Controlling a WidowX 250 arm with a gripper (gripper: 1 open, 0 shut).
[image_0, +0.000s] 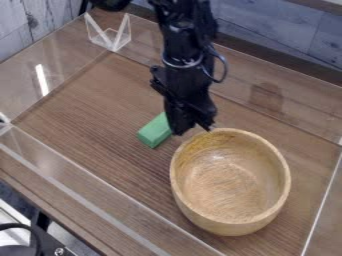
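A green block lies on the wooden table just left of a round tan bowl, which looks empty. The black gripper hangs over the upper right end of the block, close above the bowl's back rim. It looks shut, with nothing visible held in it.
Bare table stretches to the left and front left, with some free room at the back right too. Grey side panels border the table at the back, and a dark cable shows at the bottom left corner.
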